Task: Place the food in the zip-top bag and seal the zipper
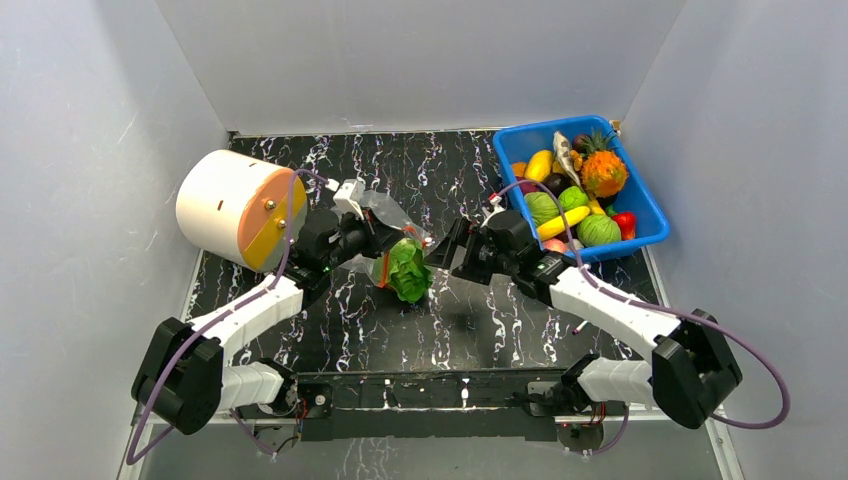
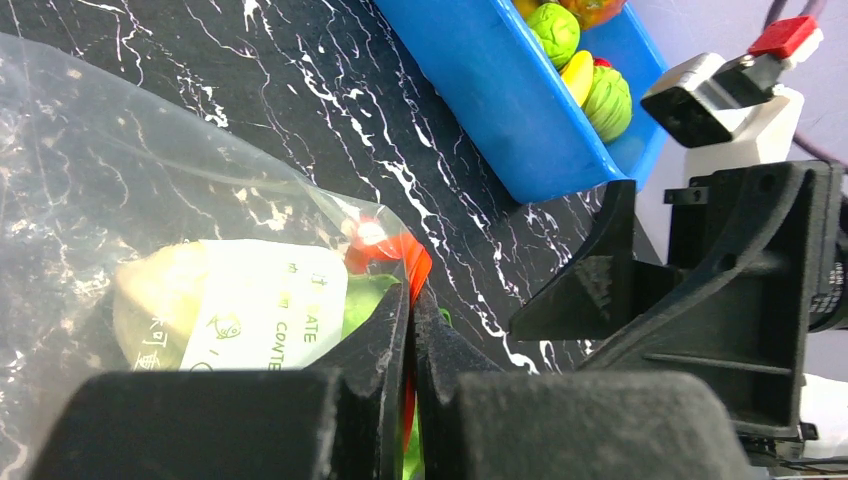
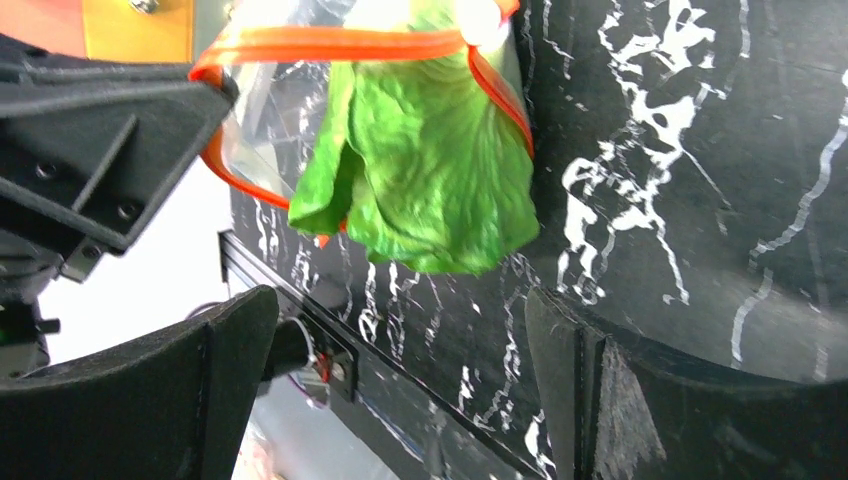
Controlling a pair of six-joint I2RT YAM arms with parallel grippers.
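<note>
The clear zip top bag (image 2: 90,200) has an orange-red zipper rim (image 3: 340,44) and a white printed label. A leafy green cabbage (image 3: 430,170) lies partly in it, its pale stem inside and its leaves sticking out of the mouth. My left gripper (image 1: 398,238) is shut on the rim, whose orange strip shows between its fingers in the left wrist view. To the right of the leaves, my right gripper (image 1: 440,254) stands open, nothing between its fingers. In the right wrist view the leaves appear beyond the gap, apart from both fingers.
A blue bin (image 1: 645,215) of toy fruit and vegetables stands at the back right. At the left is a large white cylinder (image 1: 225,205) with an orange end. A small pen-like stick (image 1: 580,327) lies on the right of the dark marbled table. The front middle is clear.
</note>
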